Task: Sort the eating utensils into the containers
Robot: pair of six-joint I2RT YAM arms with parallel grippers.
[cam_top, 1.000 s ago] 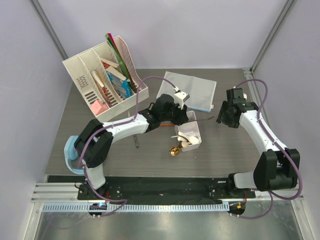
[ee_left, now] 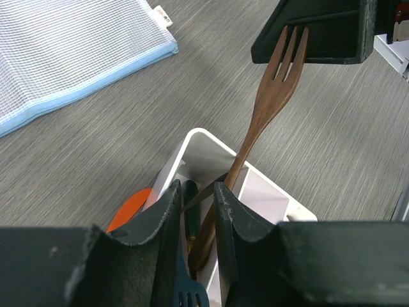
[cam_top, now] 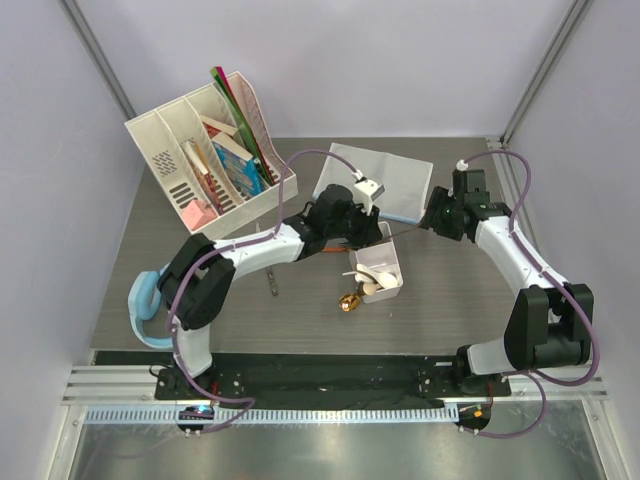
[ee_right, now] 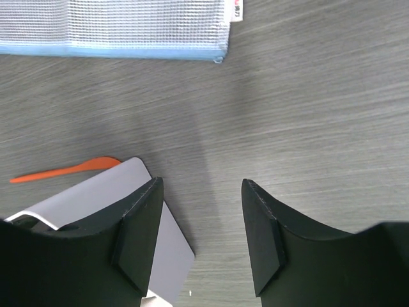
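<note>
A white divided container (cam_top: pixel 390 260) holds utensils, including a dark wooden fork (ee_left: pixel 271 99) whose tines stick out over its right side. My left gripper (cam_top: pixel 368 228) hangs over the container's back compartment, fingers part open; in the left wrist view a dark blue fork and a green handle lie below them. My right gripper (cam_top: pixel 432 218) is right of the container near the fork's tines, fingers apart with nothing between them. An orange utensil (ee_right: pixel 77 167) lies left of the container. A gold utensil (cam_top: pixel 349 301) sits at its front-left corner.
A large white organizer (cam_top: pixel 150 140) stands back left. A white mesh mat (cam_top: pixel 385 170) lies behind the container. A light blue curved object (cam_top: pixel 143 295) is at front left, and a thin utensil (cam_top: pixel 272 283) lies left of the container. The right front table is clear.
My right gripper has moved left, closer to the container and the fork's tines. My left gripper has barely moved.
</note>
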